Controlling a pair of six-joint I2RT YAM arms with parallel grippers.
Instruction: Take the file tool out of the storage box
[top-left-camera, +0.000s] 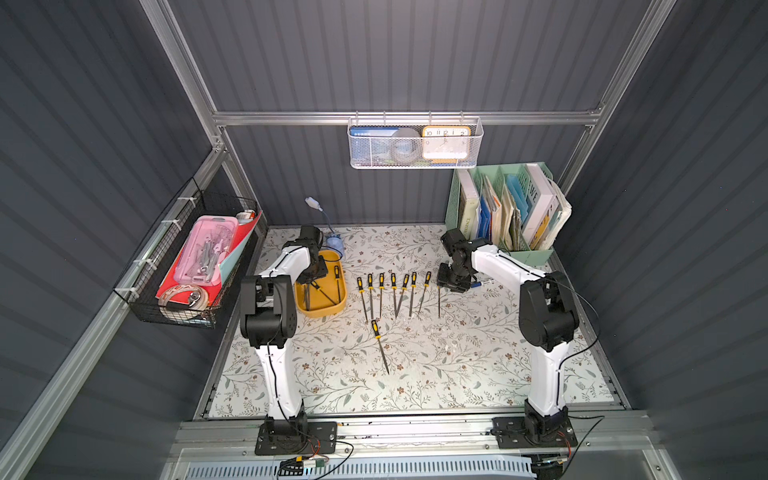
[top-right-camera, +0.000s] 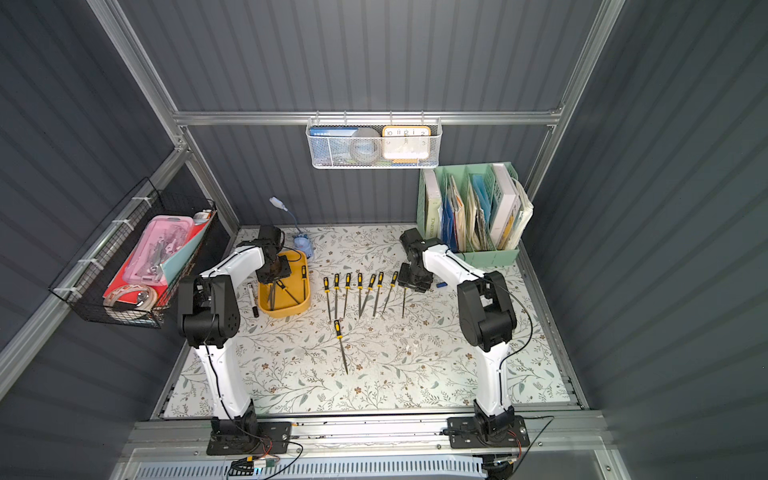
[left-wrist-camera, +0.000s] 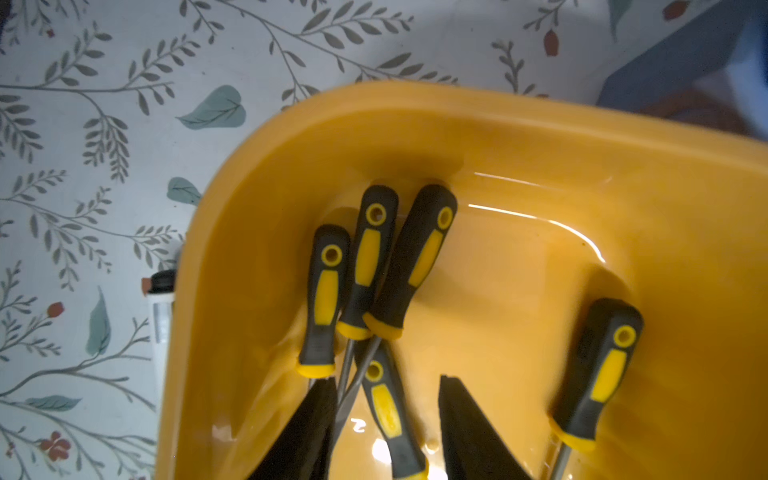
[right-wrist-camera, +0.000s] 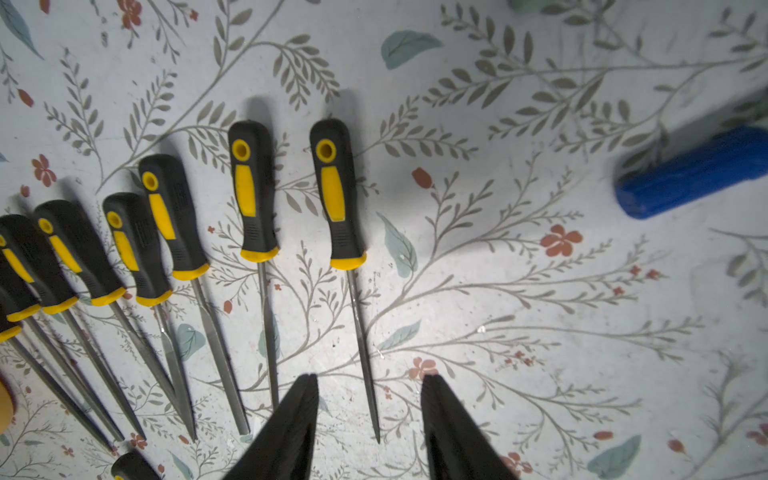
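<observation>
Inside the orange storage box (left-wrist-camera: 512, 120) lie several files with black and yellow handles, such as a file handle (left-wrist-camera: 414, 256) at the back left and another (left-wrist-camera: 601, 368) at the right. My left gripper hangs over the box, fingers apart and empty. A row of files (right-wrist-camera: 336, 192) lies on the table right of the box, with one lone file (top-left-camera: 376, 329) in front. My right gripper is above the right end of that row, open with nothing between its fingers.
A small lamp (top-left-camera: 334, 241) stands behind the box. A blue object (right-wrist-camera: 688, 172) lies right of the file row, before a green file organizer (top-left-camera: 512, 256). A black wire basket (top-left-camera: 168, 312) hangs at the left. The front table is mostly clear.
</observation>
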